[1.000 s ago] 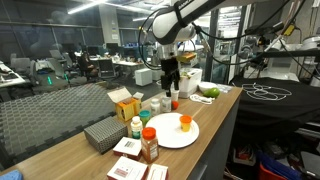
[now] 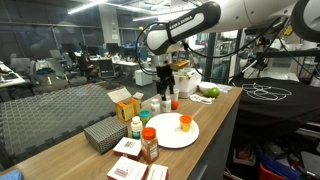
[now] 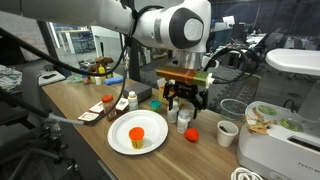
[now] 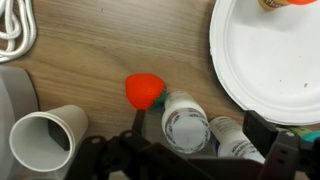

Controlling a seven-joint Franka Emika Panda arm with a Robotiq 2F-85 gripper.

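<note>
My gripper is open over two small white bottles, with nothing held between its fingers. In the wrist view, the nearer white bottle [image 4: 187,129] shows its round top between the fingers. A second white bottle [image 4: 232,138] stands close to its right, partly covered by the right finger. Beside them lies a red strawberry [image 4: 145,90]. Exterior view 2 has the gripper [image 3: 186,101] just above the bottles, with the red object [image 3: 191,135] in front. From exterior view 1, the gripper [image 2: 170,88] is over the far end of the bottle group.
A white plate [image 3: 120,125] holding an orange cup [image 3: 137,137] lies beside the bottles. On the other side stand a white cup [image 3: 227,133] and a large white appliance [image 3: 280,145]. Jars [image 2: 149,145] and boxes [image 2: 127,170] crowd the table's near end in exterior view 1.
The arm has come slightly down and left in exterior view 1, bringing the gripper closer to the bottles. The objects on the table look unmoved.
</note>
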